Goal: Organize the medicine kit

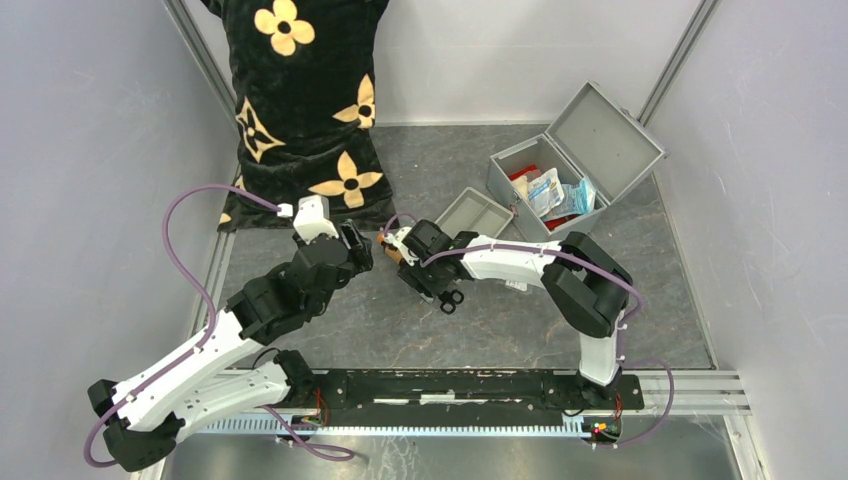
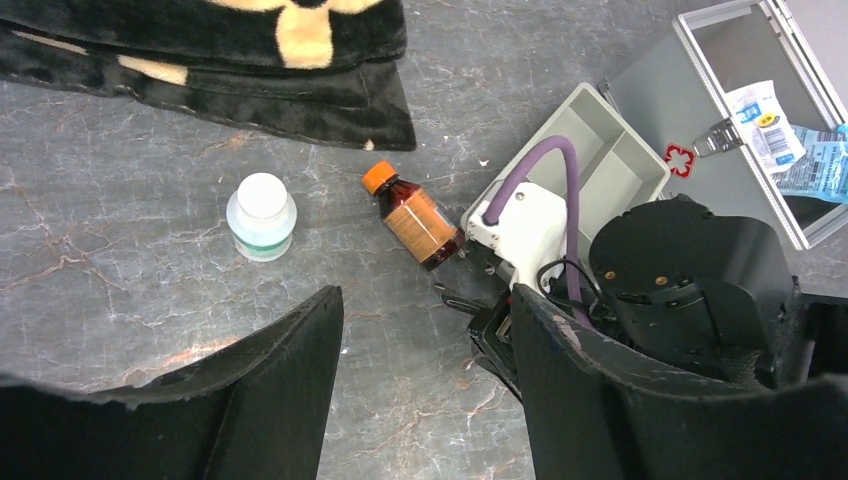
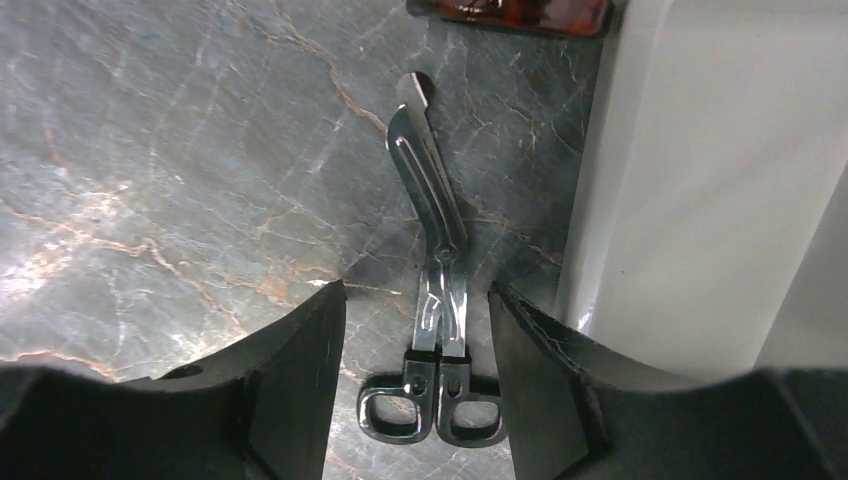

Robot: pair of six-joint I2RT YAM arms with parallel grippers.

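In the right wrist view a pair of scissors [image 3: 440,250] lies flat on the grey floor, black handles toward the camera. My right gripper is open over it, one finger to each side, nothing held. My left gripper hangs open and empty. Ahead of it in the left wrist view stand a white bottle [image 2: 262,217] and, lying on its side, a brown bottle [image 2: 413,216] with an orange cap. The grey medicine kit [image 1: 515,205] is open at the back right, with packets [image 1: 550,192] inside.
A pale tray [image 2: 585,160] sits between the brown bottle and the kit, close to the right arm. Black patterned cloth [image 1: 310,130] covers the back left. Floor in front of the grippers is mostly clear.
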